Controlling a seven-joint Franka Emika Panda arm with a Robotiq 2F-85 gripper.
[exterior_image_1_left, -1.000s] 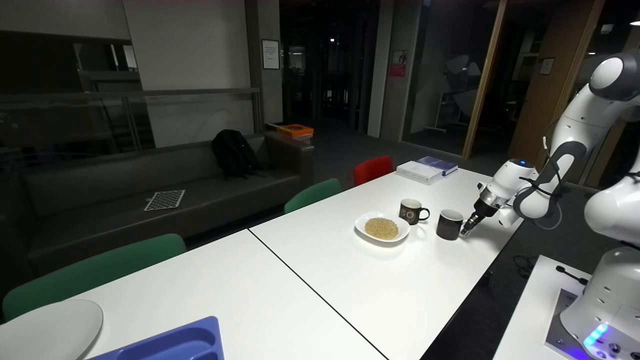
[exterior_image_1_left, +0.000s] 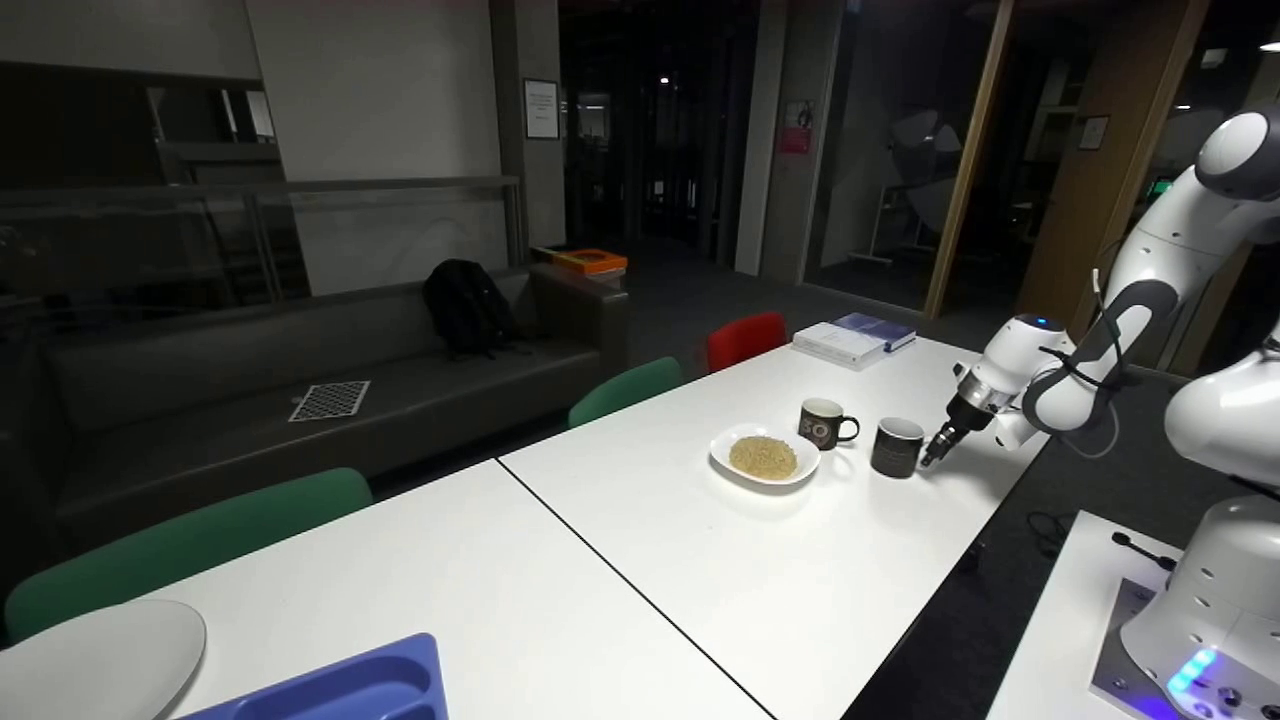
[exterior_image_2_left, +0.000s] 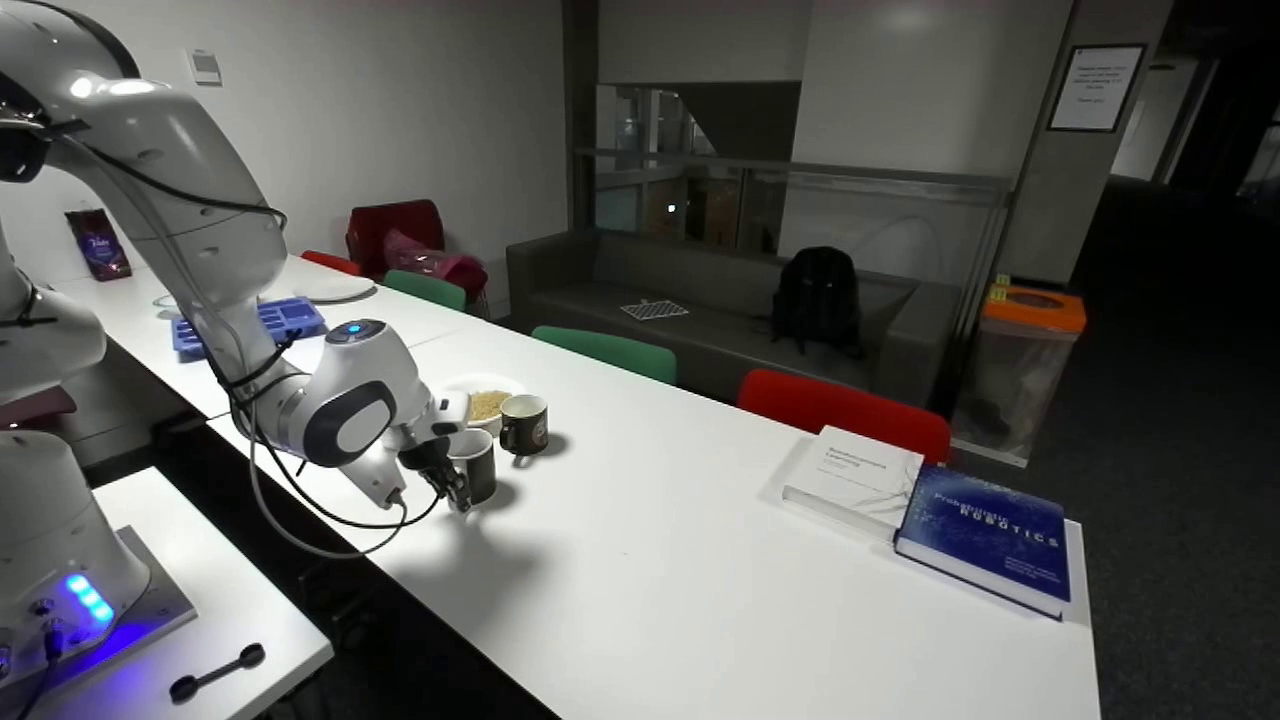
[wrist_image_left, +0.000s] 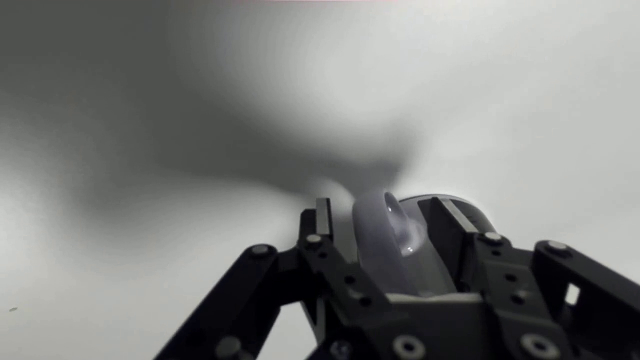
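Note:
A dark mug with a pale inside (exterior_image_1_left: 897, 449) stands upright near the right-hand table edge. My gripper (exterior_image_1_left: 929, 460) is low over the tabletop, right beside this mug. In the wrist view, the mug's smooth handle (wrist_image_left: 378, 240) rises between the two fingers of my gripper. The fingers are part open, with a gap showing on either side of the handle. From the other side, the mug (exterior_image_2_left: 477, 466) is partly covered by the gripper (exterior_image_2_left: 456, 490). The table hides none of the handle, but the mug's far side is out of sight in the wrist view.
A second dark mug (exterior_image_1_left: 822, 425) and a white plate (exterior_image_1_left: 727, 460) of tan grains (exterior_image_1_left: 763, 456) stand close by. Two books (exterior_image_2_left: 854, 478) lie at the table's far end. A blue tray (exterior_image_1_left: 348, 686) is at the opposite end. The tabletop between is clear except for the two mugs and the plate.
The mug by my gripper has shifted very slightly, and the arm has moved a little with it. The second mug and the plate are where they were.

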